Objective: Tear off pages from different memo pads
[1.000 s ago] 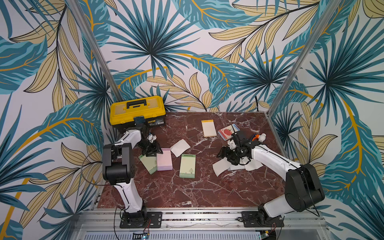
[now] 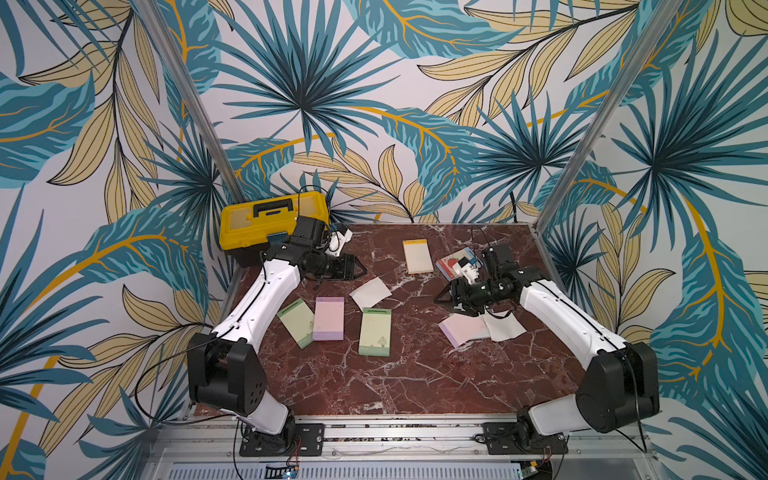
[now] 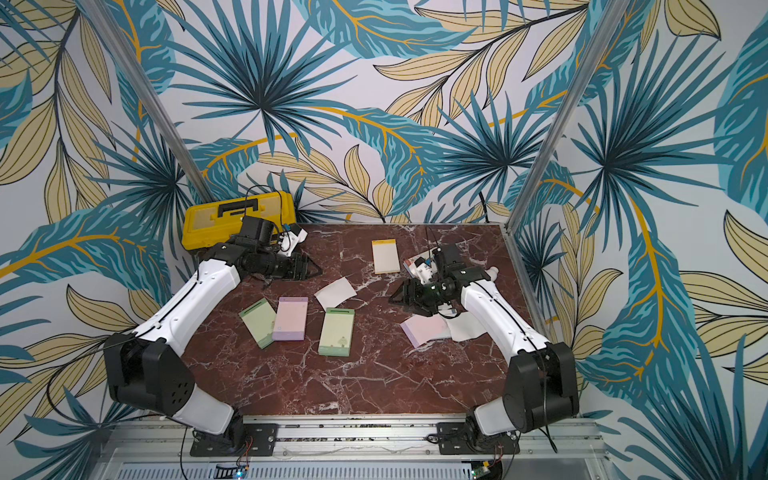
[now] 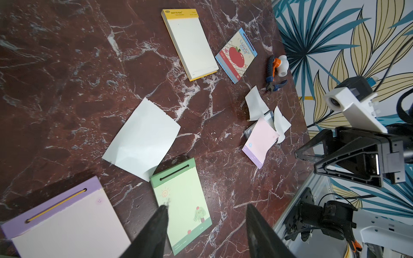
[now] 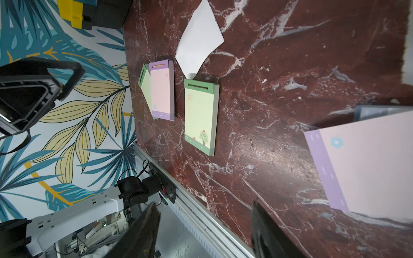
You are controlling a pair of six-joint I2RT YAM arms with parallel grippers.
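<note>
My left gripper (image 2: pixel 360 270) stands open above the table, nothing between its fingers. A white page (image 4: pixel 142 139) touches the top of the green pad (image 4: pixel 182 204); the purple-edged pink pad (image 4: pixel 73 223) and another green pad (image 2: pixel 297 323) lie further left. My right gripper (image 2: pixel 441 297) is over the right-hand pile, its fingers (image 5: pixel 146 232) apart and empty. Below it a loose pink page (image 5: pixel 370 167) with a purple edge covers most of a grey-edged pad (image 5: pixel 378 111). White pages (image 4: pixel 256 103) lie around that pad.
A yellow-topped pad (image 4: pixel 191 43) and an apple-cover pad (image 4: pixel 236 56) lie at the back. An orange-and-blue tool (image 4: pixel 271 73) sits near the right edge. The yellow toolbox (image 2: pixel 276 216) stands back left. The front middle of the table is bare.
My left gripper has risen away from the left pads toward the back and right. The right gripper has moved; the pink page now lies over the right pad.
</note>
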